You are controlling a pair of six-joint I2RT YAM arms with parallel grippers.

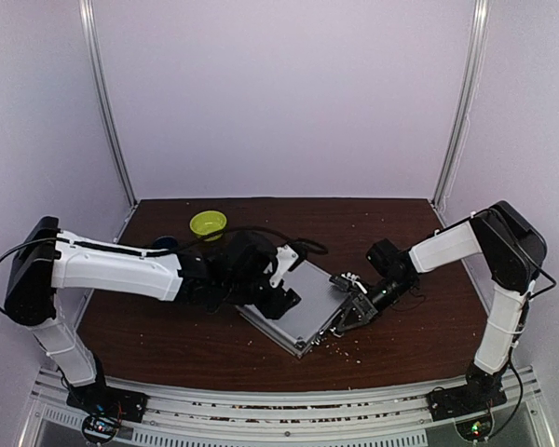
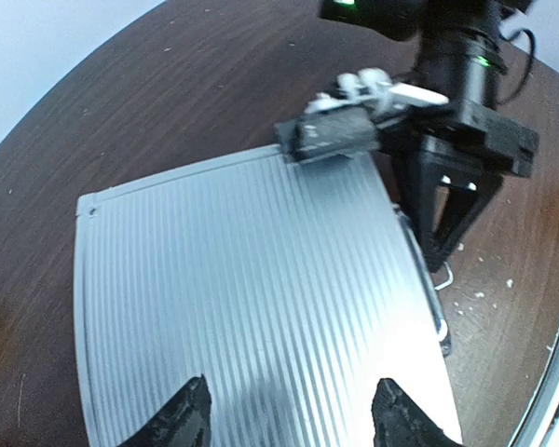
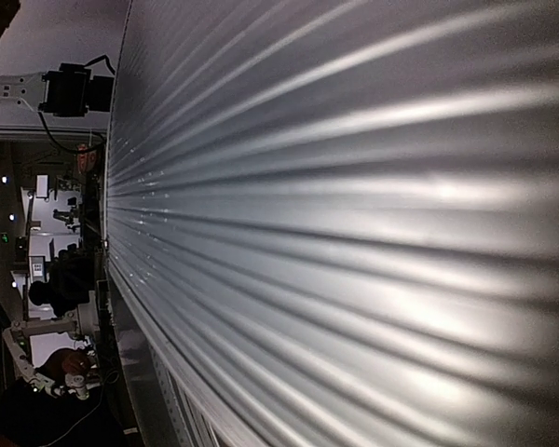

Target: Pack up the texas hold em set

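The silver case [image 1: 303, 307] lies closed on the table, turned at an angle. Its ridged lid [image 2: 242, 270] takes up most of the left wrist view and nearly all of the right wrist view. My left gripper hovers above the lid, fingers apart with nothing between them. At the case's right side, by the latches and handle, my right gripper is shut; nothing shows between its fingers. The right wrist view does not show its fingertips. No cards or chips can be seen.
A yellow-green bowl [image 1: 208, 223] stands at the back left, with a dark blue round item [image 1: 165, 243] beside it, partly behind the left arm. Small pale crumbs [image 1: 340, 354] are scattered right of the case. Much of the table is bare.
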